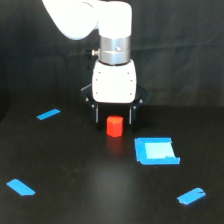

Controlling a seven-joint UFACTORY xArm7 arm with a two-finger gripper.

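A small red block (115,127) sits on the dark tabletop near the middle of the view. Directly above and behind it, the white arm reaches down with its gripper (115,115). The dark fingers hang one to each side of the block, spread wider than it is, so the gripper is open. A gap shows between the block and the fingers on both sides. How low the fingertips are against the block is hard to judge on the dark background.
To the right of the block lies a white square (159,150) framed in blue tape (142,155). Blue tape strips mark the table at the left (48,114), front left (20,187) and front right (191,196). The front middle of the table is clear.
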